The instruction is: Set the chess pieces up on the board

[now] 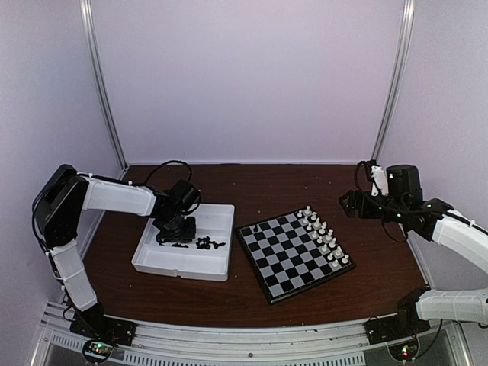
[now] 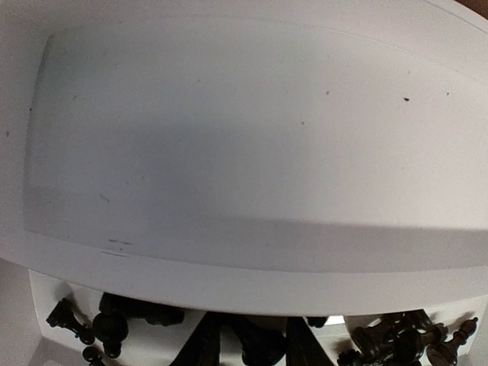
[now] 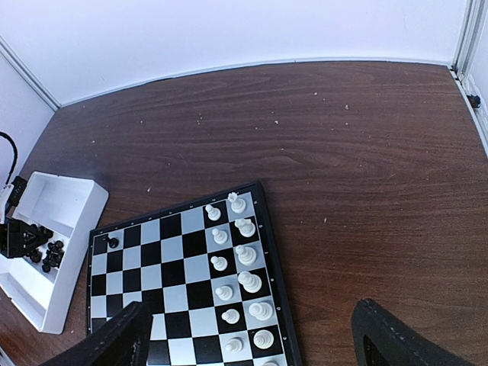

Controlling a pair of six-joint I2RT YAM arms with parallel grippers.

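Observation:
The chessboard (image 1: 263,263) carries two rows of white pieces (image 3: 248,281) along its right side. One black piece (image 3: 113,242) stands alone at the far left corner of the board. Other black pieces (image 1: 204,243) lie in the white tray (image 1: 183,272). My left gripper is down in the tray, its fingers open around a dark piece (image 2: 263,349) that shows between the fingers. Whether they touch it, I cannot tell. Off to the right of the board, my right gripper (image 1: 347,204) is open and empty above the table.
The tray's high wall (image 2: 252,293) runs close beside the left fingers. Several black pieces (image 2: 396,335) are clustered to one side of them. Bare wood table (image 3: 366,183) lies beyond and to the right of the board.

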